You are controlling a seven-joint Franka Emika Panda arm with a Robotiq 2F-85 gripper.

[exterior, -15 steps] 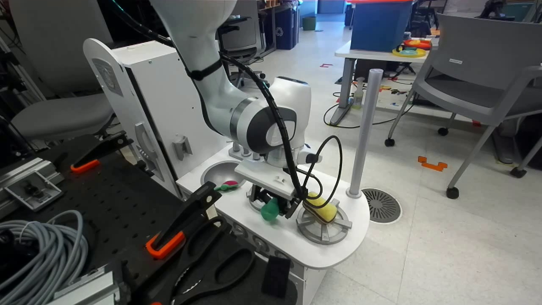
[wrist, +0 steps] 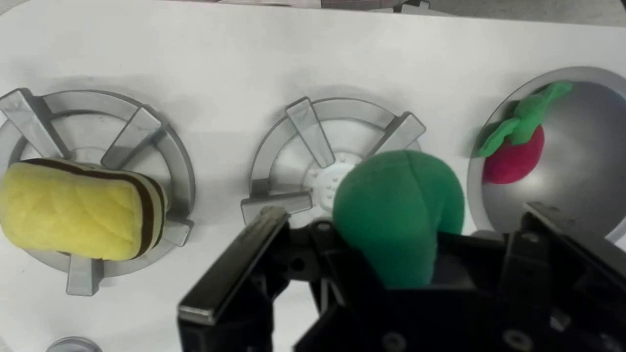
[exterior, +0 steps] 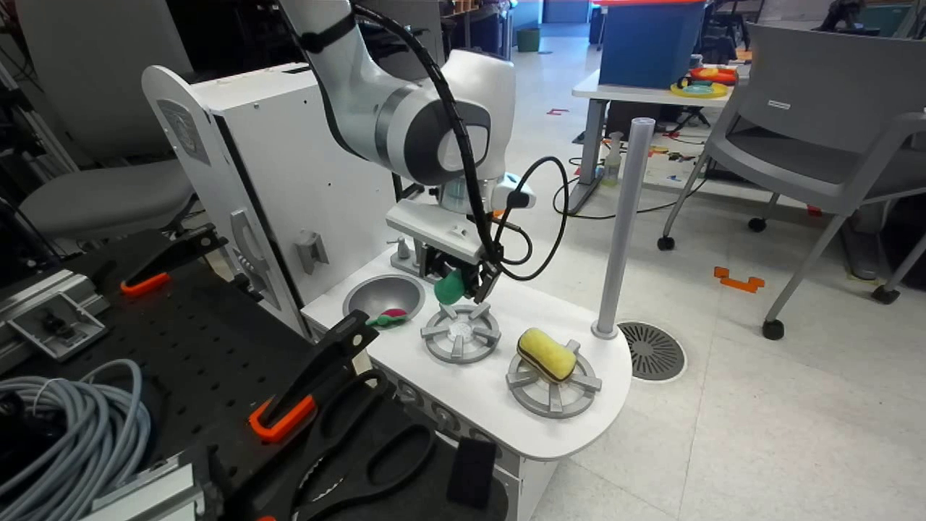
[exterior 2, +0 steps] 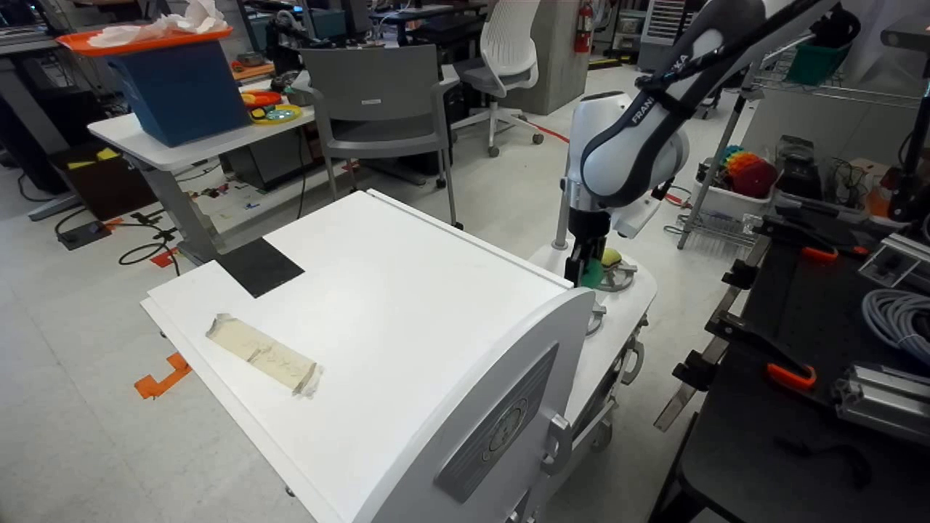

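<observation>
A green, rounded soft toy (wrist: 393,205) is pinched in my gripper (exterior: 464,279), which is shut on it. In the wrist view the toy bulges out ahead of the dark fingers, and its lower end is hidden among them. Toy and gripper hang above the white play-kitchen counter (exterior: 512,317), near the burner (exterior: 462,334) closest to the sink. From the second exterior view, only part of the green toy (exterior 2: 593,274) shows beside the dark gripper.
A yellow plush with brown edging (wrist: 76,208) lies on the other burner (wrist: 186,176). In the grey sink (wrist: 578,176), a red plush with green leaves (wrist: 516,155) rests against the rim. A grey post (exterior: 626,226) rises at the counter's end; the tall white cabinet (exterior: 299,174) stands behind the sink.
My arm has risen and drawn back toward the cabinet side, carrying the green toy up with it. The burner near the sink shows more fully now. The yellow and red plushes have stayed put.
</observation>
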